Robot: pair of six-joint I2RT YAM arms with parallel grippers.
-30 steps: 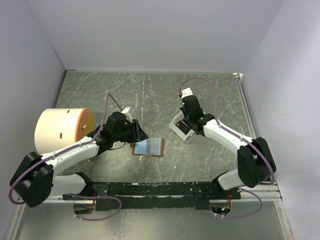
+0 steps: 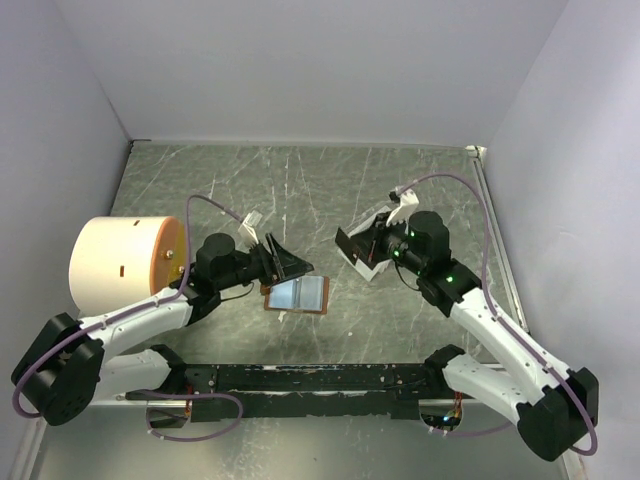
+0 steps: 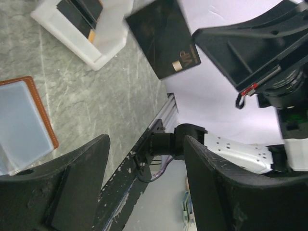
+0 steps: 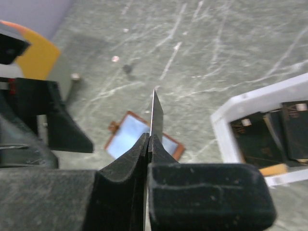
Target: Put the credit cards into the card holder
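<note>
A black card (image 3: 166, 38) with VIP lettering is pinched at one end by my right gripper (image 2: 362, 256). In the right wrist view the card (image 4: 156, 115) appears edge-on, standing out from the closed fingers. My left gripper (image 2: 294, 262) stands open and empty over the card holder (image 2: 323, 295), which lies open on the table with clear pockets and a brown border. The left wrist view shows a corner of the holder (image 3: 37, 101) to the left. More black cards (image 4: 269, 137) lie in a white tray (image 4: 226, 130) beneath and beside my right gripper.
A large cream roll-shaped box (image 2: 115, 265) with an orange end stands at the left. The back of the grey marbled table (image 2: 250, 180) is clear, as is the strip between holder and tray. Walls rise around the sides.
My right gripper has risen from the white tray and swung left, with a black card now showing in it. The left gripper has opened wider and shifted slightly right.
</note>
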